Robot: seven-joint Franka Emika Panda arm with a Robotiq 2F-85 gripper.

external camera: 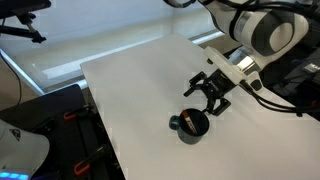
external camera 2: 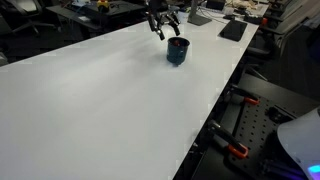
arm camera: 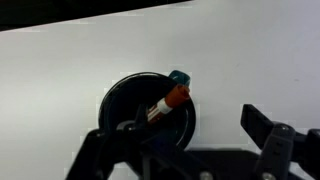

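Note:
A dark mug (external camera: pixel 192 130) stands upright on the white table, its handle (external camera: pixel 174 122) toward the left in exterior view 1. Inside it leans a marker with an orange-red end (arm camera: pixel 174 97) and a white band, the coloured end reaching up to the rim near the handle. My gripper (external camera: pixel 199 94) is open above the table, just behind the mug in that view, with its fingers spread and nothing held. From the wrist, one finger (arm camera: pixel 100 150) overlaps the mug's near edge while the other (arm camera: pixel 270 140) lies over bare table. The marker's lower end is hidden in the mug.
Around the mug the white table (external camera 2: pixel 100 110) is broadly clear. Cables (external camera: pixel 285 105) hang beside the arm. In exterior view 2, dark equipment (external camera 2: pixel 240 140) stands off the table's near right side, and a dark flat object (external camera 2: pixel 232 30) lies at the back.

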